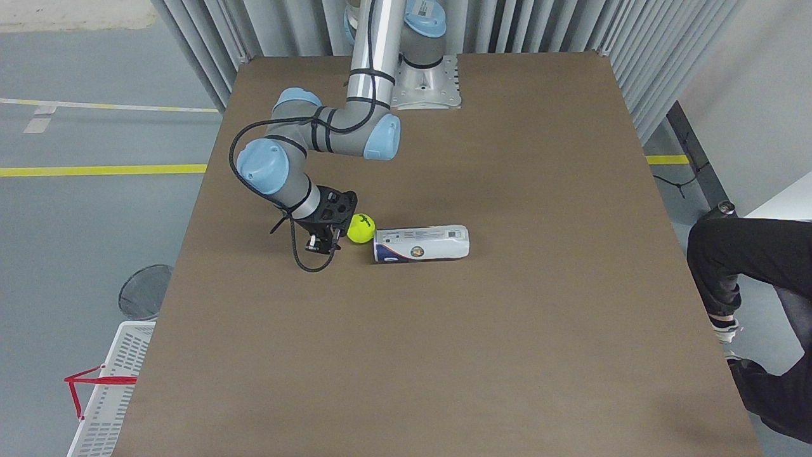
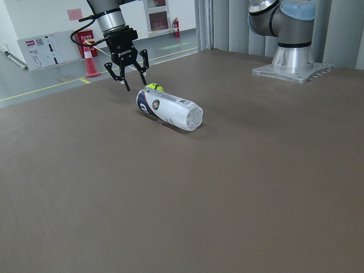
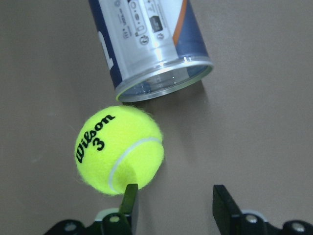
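A yellow Wilson tennis ball (image 1: 361, 228) rests on the brown table at the open end of a clear tube (image 1: 420, 243) with white and navy label, which lies on its side. My gripper (image 2: 135, 85) hangs open just above and beside the ball, with nothing between its fingers. In the wrist view the ball (image 3: 119, 152) is next to the tube's rim, and one fingertip (image 3: 130, 193) overlaps its lower edge; whether they touch I cannot tell.
The tabletop (image 1: 533, 320) is clear around them. The robot base (image 1: 424, 91) stands at the back. A white basket (image 1: 114, 411) is on the floor left of the table, and a person's legs are beyond the right edge.
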